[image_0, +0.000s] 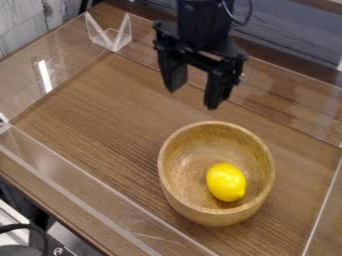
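The black robot gripper (201, 75) hangs over the upper middle of the wooden table, behind a wooden bowl (187, 170) in the lower right half. A yellow oval object (226, 182) lies inside the bowl, toward its right front. The gripper is above and apart from the bowl; whether its fingers are open or shut is not clear.
A clear plastic corner piece stands at the back left, with another at the left edge. Black cables lie at the bottom left corner. The left and middle of the table (94, 120) are bare.
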